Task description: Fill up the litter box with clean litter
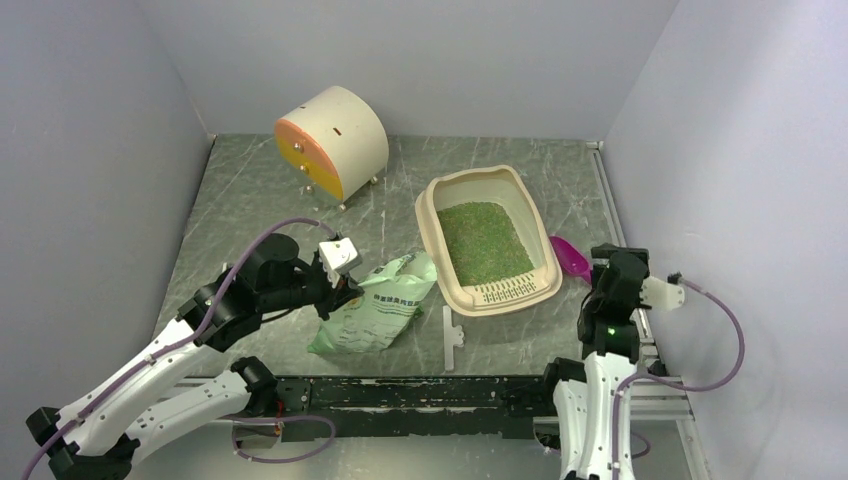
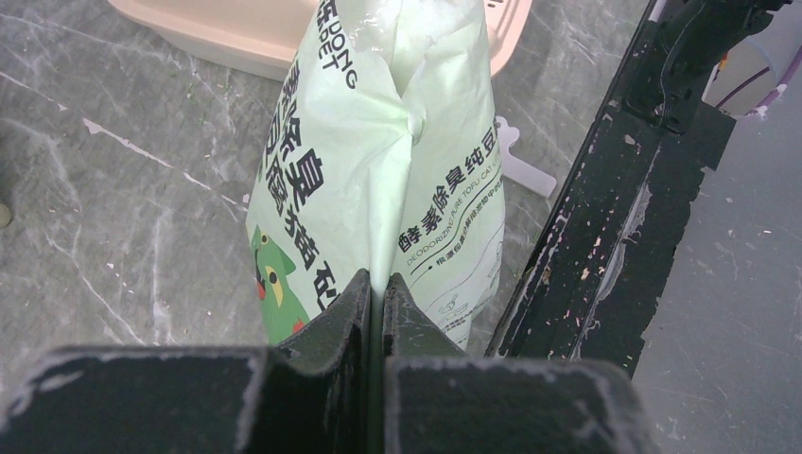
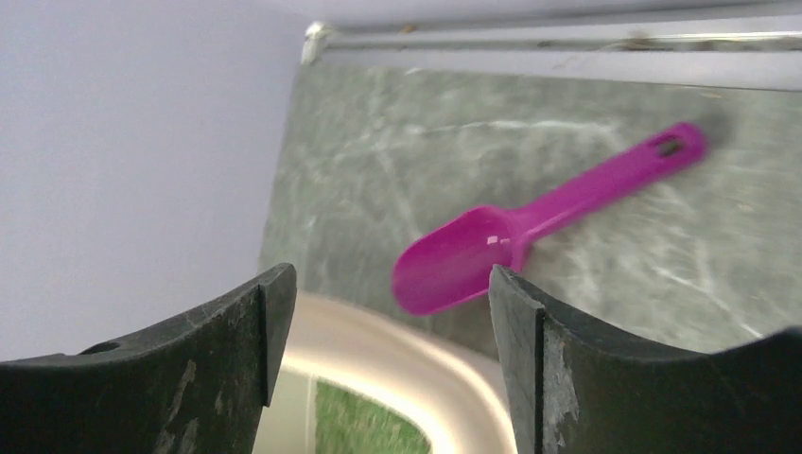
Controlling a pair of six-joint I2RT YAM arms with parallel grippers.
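Note:
The beige litter box (image 1: 450, 297) holds a layer of green litter (image 1: 480, 240). Left of it lies a pale green litter bag (image 1: 380, 315); in the left wrist view my left gripper is shut on the bag's edge. A magenta scoop (image 3: 444, 270) lies on the counter just beside the box's right side. My right gripper is over the box's rim and scoop in its wrist view, fingers apart with nothing held between them.
A white cylindrical cabinet (image 1: 340, 140) stands at the back left. A small white tool (image 1: 448, 340) lies in front of the box. Walls enclose the counter's sides and back.

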